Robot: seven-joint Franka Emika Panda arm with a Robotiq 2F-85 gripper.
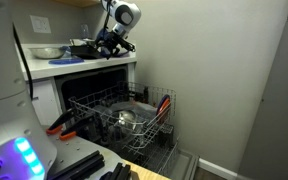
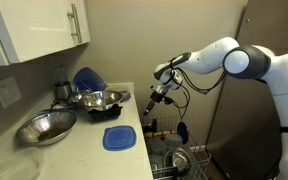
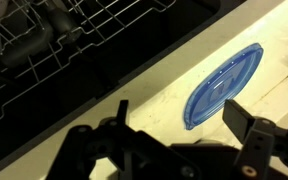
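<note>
My gripper is open, its two fingers wide apart at the bottom of the wrist view with nothing seen between them. A flat blue oval plate or lid [image 3: 224,85] lies on the light countertop beyond the fingertips, apart from them. In exterior view 2 the same blue piece [image 2: 119,138] rests near the counter's edge, and the gripper [image 2: 149,106] hangs above and behind it, beside the dish rack. From exterior view 1 the gripper [image 1: 114,46] appears small and dark over the counter end.
A pulled-out dishwasher rack [image 1: 124,112] holds a silver bowl [image 1: 127,116] and other dishes below the counter. On the counter stand a metal colander [image 2: 46,127], a steel bowl [image 2: 102,100] and a clear bowl [image 2: 14,165]. An upper cabinet [image 2: 44,25] overhangs the left side.
</note>
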